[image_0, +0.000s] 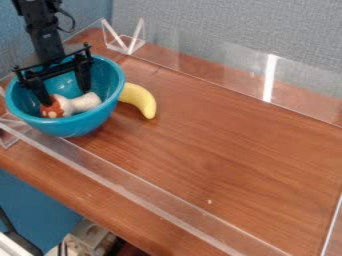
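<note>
A teal bowl (96, 116) sits at the left of the wooden table. Inside it lie a white rounded object (84, 101) and a red-and-white item (56, 109). My black gripper (60, 82) is open over the bowl's back left part, its fingers reaching down inside the rim, just above and behind those items. A yellow banana (140, 98) lies outside the bowl, against its right side.
The wooden table (234, 160) is clear across the middle and right. Transparent strips (269, 78) run along its back and front edges. A clear plastic bracket (124, 45) is behind the bowl.
</note>
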